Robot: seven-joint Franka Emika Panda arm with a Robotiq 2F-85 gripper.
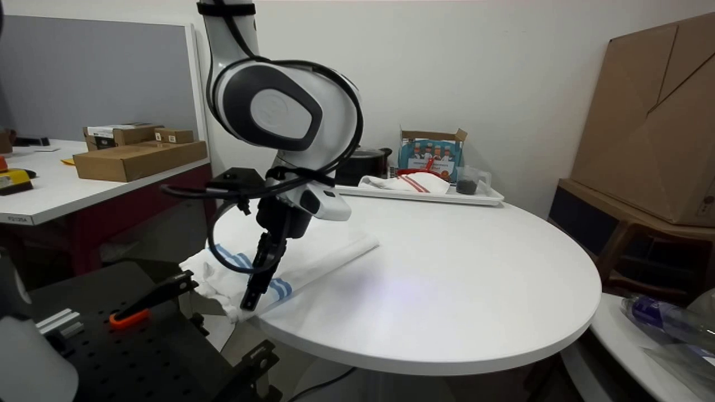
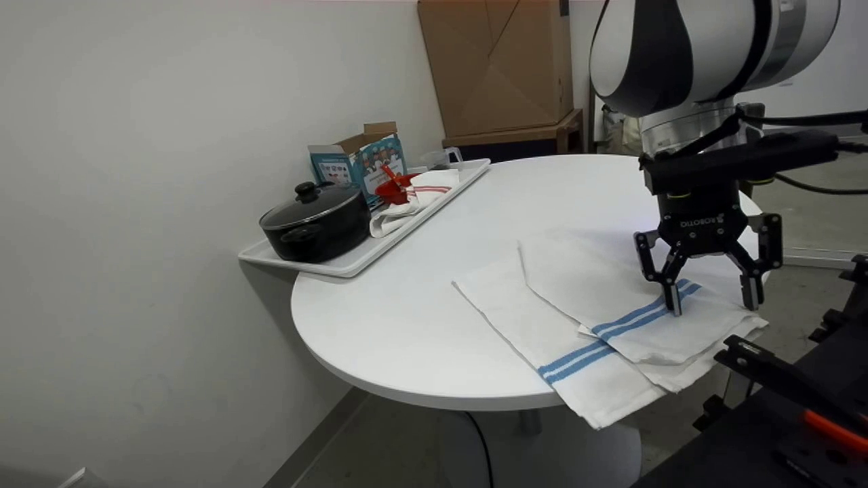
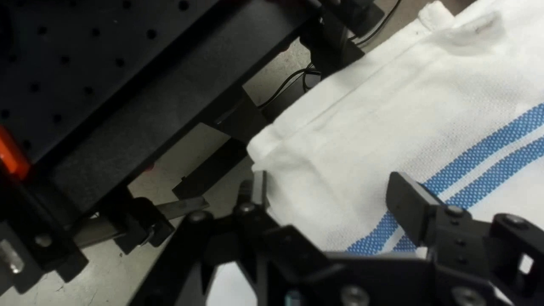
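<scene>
A white towel with blue stripes (image 2: 586,325) lies folded at the table's near edge, part of it hanging past the rim. Low over its corner, my gripper (image 2: 713,301) points down with its fingers apart. In the wrist view one finger (image 3: 406,201) is above the blue stripes and the other finger (image 3: 259,189) lies by the towel's outer edge. Towel cloth shows between the fingers of the gripper, not pinched. Whether the tips touch the cloth, I cannot tell. From exterior view 1 the fingers (image 1: 252,295) appear at the towel's front corner.
The white round table (image 1: 469,288) is mostly clear. A white tray (image 2: 358,259) at its wall side bears a black pot (image 2: 317,224), a box (image 2: 382,163) and a red-striped cloth (image 2: 431,183). The black perforated base (image 1: 134,348) stands close beside the towel.
</scene>
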